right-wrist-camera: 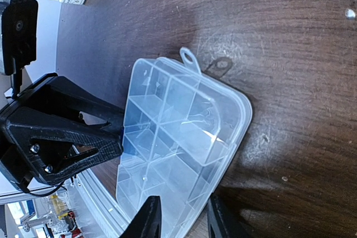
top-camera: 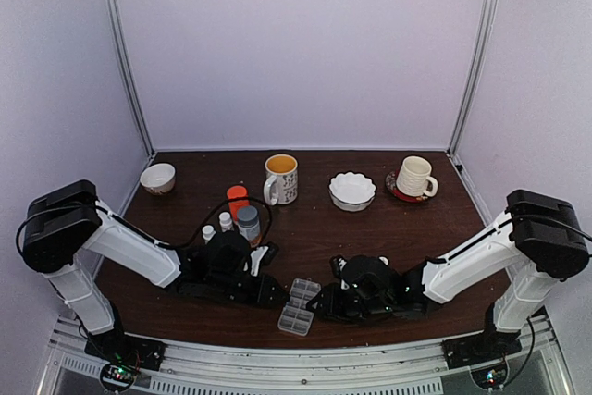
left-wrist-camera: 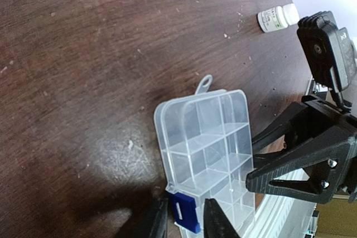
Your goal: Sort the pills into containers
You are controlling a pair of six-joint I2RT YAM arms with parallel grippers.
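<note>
The clear compartment box (top-camera: 296,320) lies between the two grippers near the table's front edge. It looks closed, and I make out no pills inside. In the left wrist view its blue latch (left-wrist-camera: 185,212) shows at the near side. There my left gripper stands part open, one finger to each side of the latch. On the opposite side, my right gripper is shut on the edge of the box (right-wrist-camera: 167,137). White pill bottles (top-camera: 226,221) stand behind the left arm.
An orange-red bottle (top-camera: 237,199) and a grey-capped jar (top-camera: 248,222) stand by the white bottles. Farther back are a mug (top-camera: 281,182), a fluted white bowl (top-camera: 352,193), stacked cups (top-camera: 415,178) and a small bowl (top-camera: 158,178). The table's middle right is clear.
</note>
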